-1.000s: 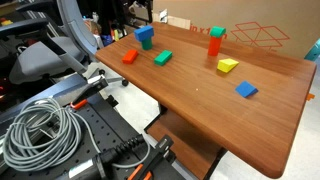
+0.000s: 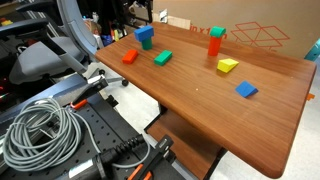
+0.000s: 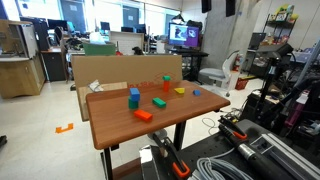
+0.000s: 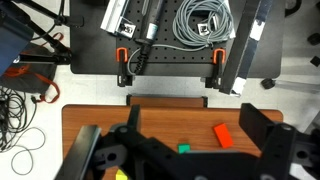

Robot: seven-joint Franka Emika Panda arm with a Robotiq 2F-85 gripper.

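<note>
Nothing sits in my open gripper, whose dark fingers stand wide apart above the front of the wooden table (image 4: 95, 122). At the table's left end a blue block (image 2: 144, 31) rests on a green block (image 2: 147, 44). A red block (image 2: 130, 56) and another green block (image 2: 163, 58) lie close by. Farther back, a red block (image 2: 214, 46) stands upright with a green block (image 2: 218, 32) on top. A yellow block (image 2: 227, 65) and a second blue block (image 2: 246, 89) lie toward the right. The gripper's dark fingers partly cover the lower wrist view.
A black base (image 4: 97, 50) carrying a coiled grey cable (image 4: 198, 18) stands before the table, with a gap between them. A cardboard panel (image 3: 115, 70) rises behind the table. The table's right front is clear.
</note>
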